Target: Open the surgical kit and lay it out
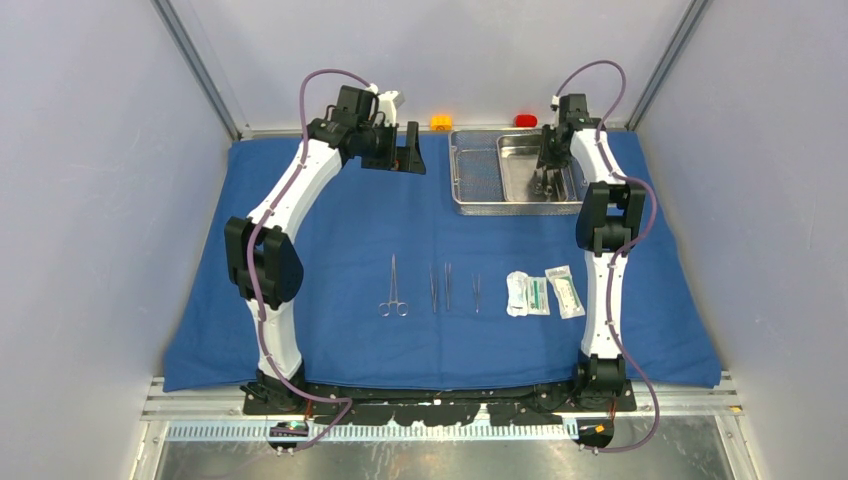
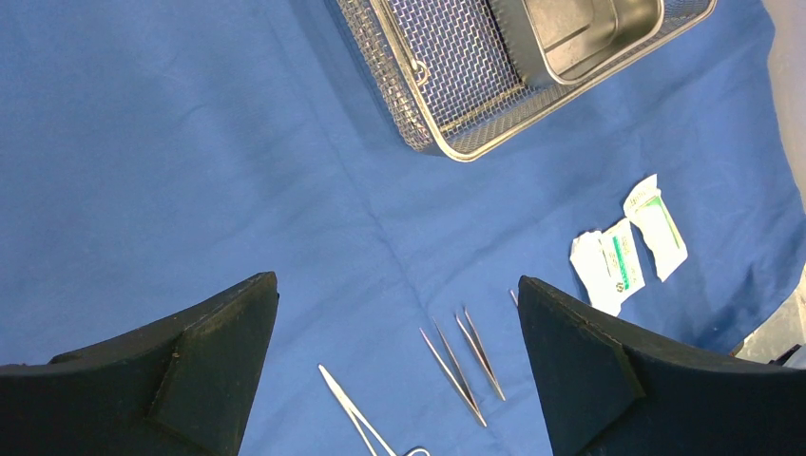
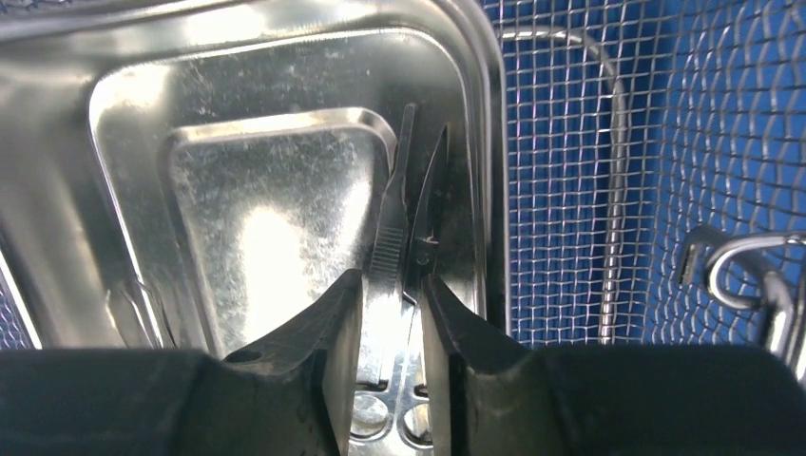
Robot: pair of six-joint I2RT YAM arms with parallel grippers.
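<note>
Inside the metal mesh basket (image 1: 475, 208) stands a shallow steel tray (image 3: 124, 57). Two slim dark metal instruments (image 3: 388, 228) lie side by side along the tray's wall. My right gripper reaches down over them, fingers part open, the instruments running through the gap; whether they touch the pads cannot be told. Left of the basket, my left gripper (image 1: 408, 150) hangs open and empty above the cloth. Scissors-like forceps (image 1: 393, 290), several tweezers (image 1: 447, 285) and white packets (image 1: 565, 292) lie laid out in a row.
A blue cloth (image 1: 340, 345) covers the table, bare on the left and along the front. No metal instruments (image 3: 775, 309) sit in the mesh section beside the tray. Yellow and red pieces (image 1: 441, 123) stand behind the cloth's far edge.
</note>
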